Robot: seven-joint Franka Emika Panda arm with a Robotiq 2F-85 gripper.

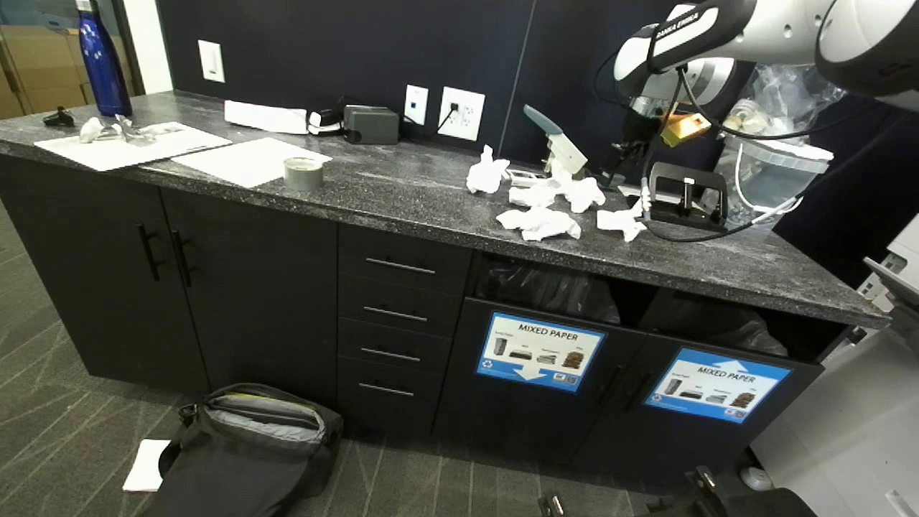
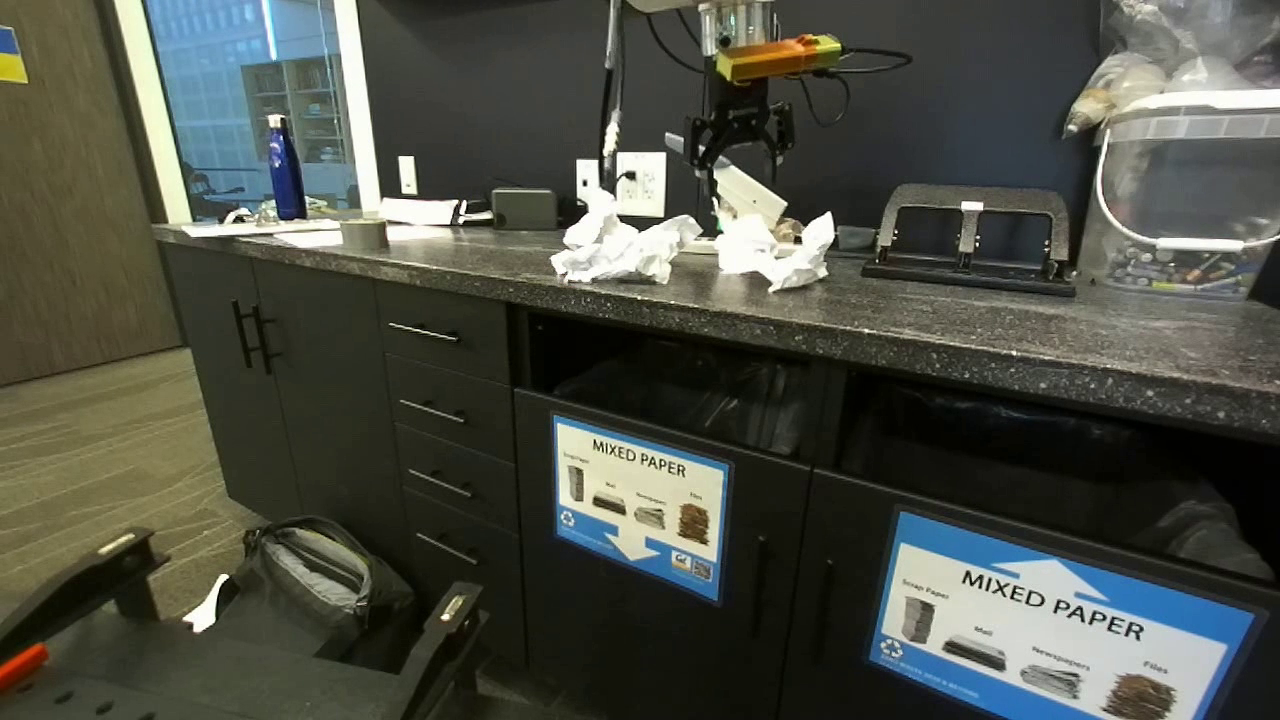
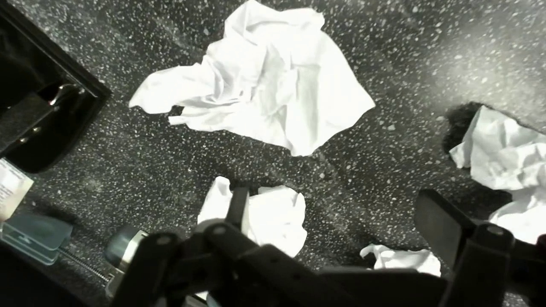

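Observation:
Several crumpled white papers [image 1: 540, 224] lie in a loose group on the dark speckled counter. My gripper [image 2: 745, 166] hangs above the counter beside the stapler, pointing down. In the wrist view its fingers are wide apart, and nothing is held between the fingers. One big crumpled sheet [image 3: 271, 82] lies ahead of the fingers. A smaller paper ball [image 3: 279, 220] sits below the left finger, partly covered by it. Another scrap [image 3: 404, 260] shows low between the fingers, and more paper [image 3: 506, 148] is at the right edge.
A stapler [image 1: 564, 156] stands behind the papers. To their right are a black hole punch [image 2: 969, 240] and a clear bucket [image 2: 1170, 180]. A tape roll [image 1: 303, 173] and flat sheets [image 1: 250, 162] lie left. Open bin slots [image 1: 551, 289] sit under the counter edge.

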